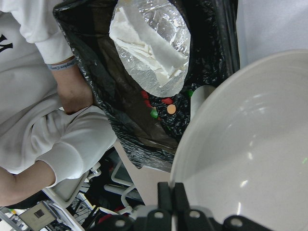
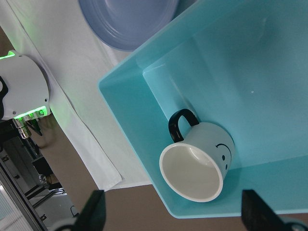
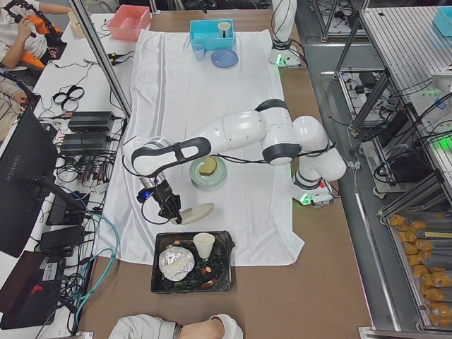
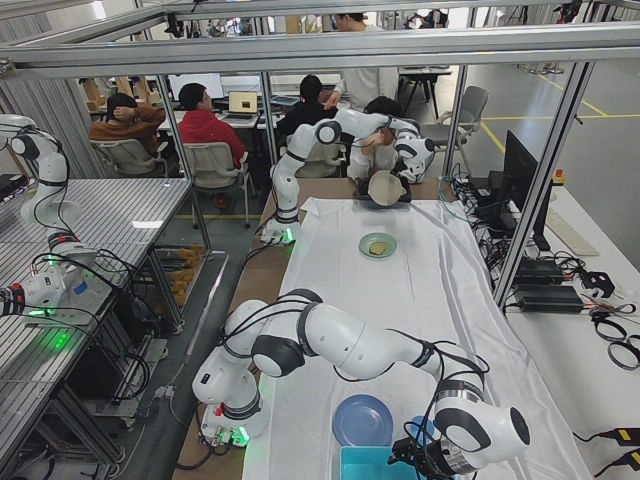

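A white plate (image 3: 198, 214) is held tipped up beside the black-lined tray (image 3: 219, 275), its rim in my left gripper (image 3: 176, 215), which is shut on it; in the left wrist view the plate (image 1: 245, 134) fills the right side. The tray holds a white cup (image 3: 203, 244), a crumpled wrapped item (image 3: 176, 263) and small scraps. Beside the middle of the cloth a green plate (image 3: 205, 180) carries a yellow piece (image 3: 207, 167). My right gripper stands open above a cyan bin (image 2: 250, 86) holding a white mug (image 2: 190, 175) with a black handle.
A blue plate (image 3: 224, 58) and a blue cup (image 3: 199, 51) sit beside the cyan bin. A pink bin (image 3: 129, 22) is on the side desk. The middle of the white cloth (image 3: 198, 99) is mostly clear. A person's arm is beside the black tray.
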